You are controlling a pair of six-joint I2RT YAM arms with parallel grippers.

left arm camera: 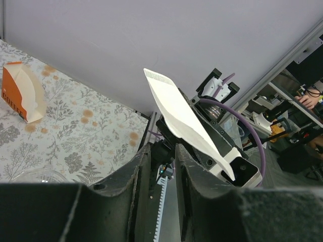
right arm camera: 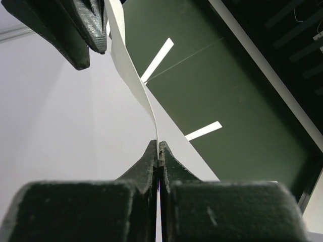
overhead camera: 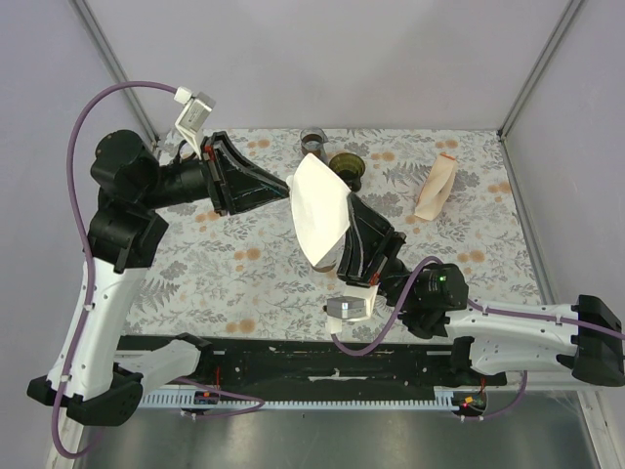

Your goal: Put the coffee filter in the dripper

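A white paper coffee filter is raised over the table between my grippers. My right gripper is shut on it; in the right wrist view the paper runs down between the closed fingertips. My left gripper reaches toward the filter's left edge, shut, its tips at or beside the paper; whether paper is between them is unclear. In the left wrist view the filter stands beyond the left fingers. A dark green dripper sits at the back, partly hidden by the filter.
A smoky glass carafe stands behind the dripper. A filter pack lies at the back right, and a clear vessel shows low in the left wrist view. The patterned table mat is bare at left; pale walls border it.
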